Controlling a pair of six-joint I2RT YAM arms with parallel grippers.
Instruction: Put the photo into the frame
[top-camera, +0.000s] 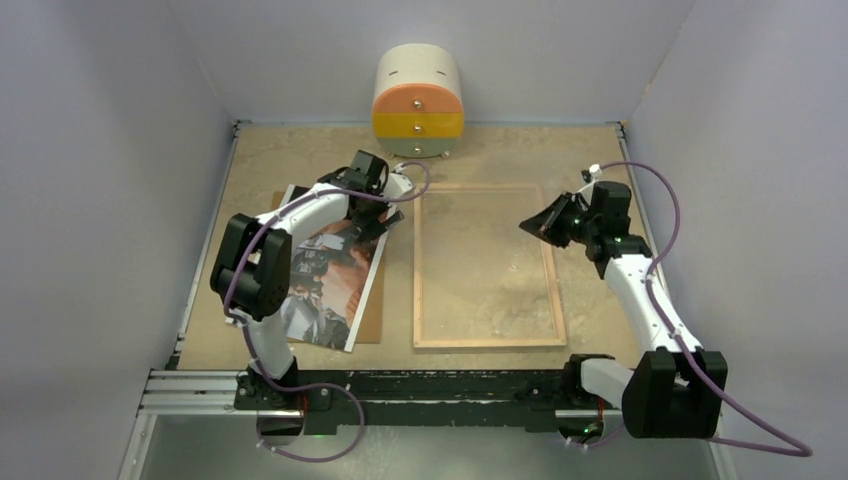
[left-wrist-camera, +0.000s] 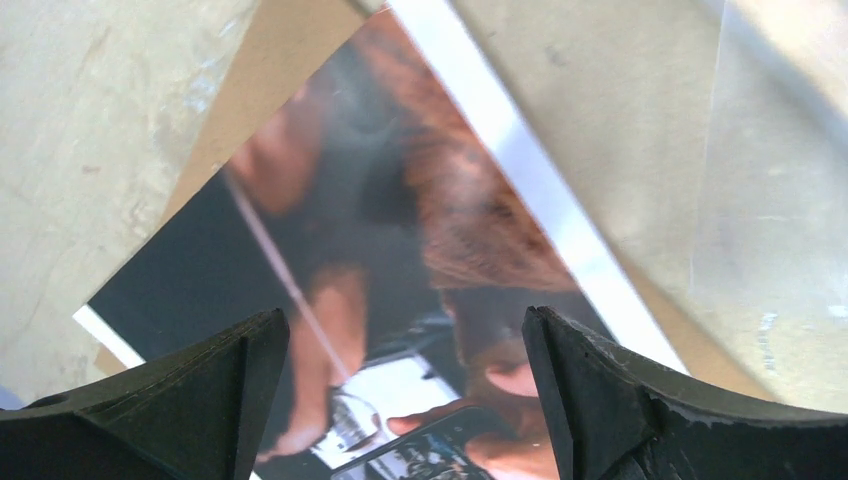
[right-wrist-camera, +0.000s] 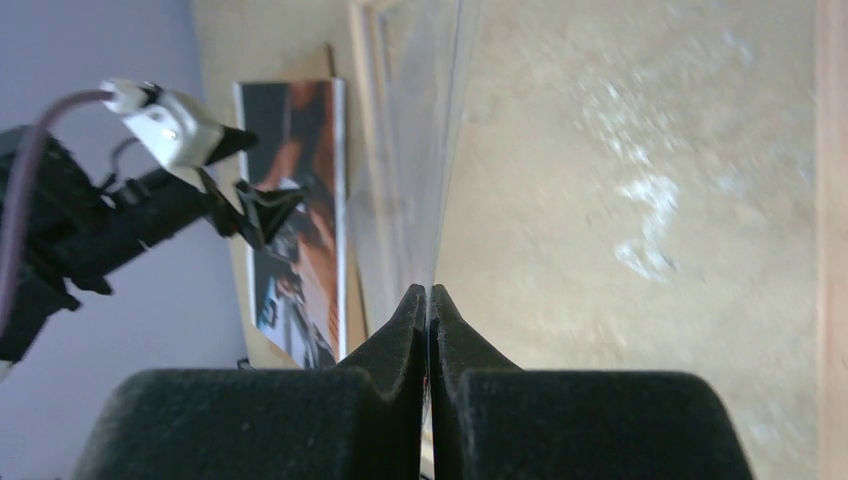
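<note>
The photo (top-camera: 322, 285), dark with hands and a white border, lies on a brown backing board (top-camera: 371, 322) left of the wooden frame (top-camera: 417, 275). My left gripper (top-camera: 383, 223) is open above the photo's upper right part; in the left wrist view nothing sits between its fingers. Above the right side of the frame, my right gripper is shut on a thin clear sheet (right-wrist-camera: 410, 150), whose edge runs up from the fingertips in the right wrist view. Part of this sheet shows at the right of the left wrist view; its outline is hard to see from above.
At the back wall stands a small rounded chest (top-camera: 417, 100) with coloured drawers. The frame's inside shows bare tabletop. Free table lies behind the frame and to its right, and a narrow gap separates the backing board from it.
</note>
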